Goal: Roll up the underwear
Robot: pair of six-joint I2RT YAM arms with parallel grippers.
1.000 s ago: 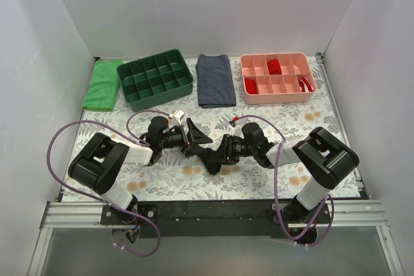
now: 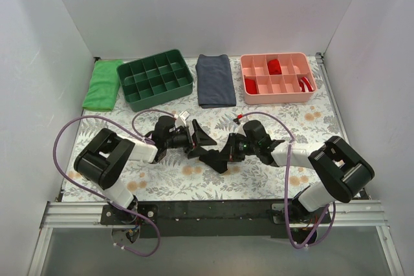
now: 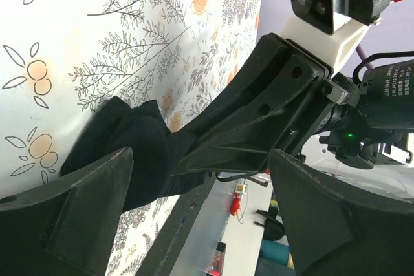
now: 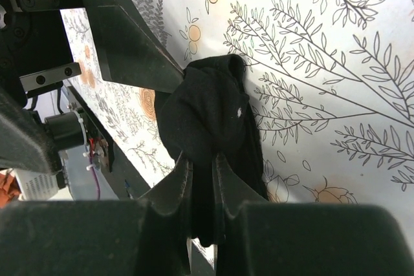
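The black underwear [image 2: 213, 161] lies bunched at the middle front of the table. My right gripper [image 2: 229, 150] is shut on it; in the right wrist view the cloth [image 4: 204, 114] runs down between the fingertips. My left gripper [image 2: 197, 140] stands open at the underwear's left side; in the left wrist view its two fingers [image 3: 58, 224] are wide apart over the cloth, with the right gripper beyond.
A green divided bin [image 2: 132, 96] and green towel [image 2: 100, 85] stand back left, a dark grey towel [image 2: 216, 82] back middle, a pink divided bin [image 2: 278, 98] with red items back right. The table's side areas are clear.
My right gripper has shifted slightly right since a second ago, the underwear's front part with it. The left gripper has moved slightly right as well.
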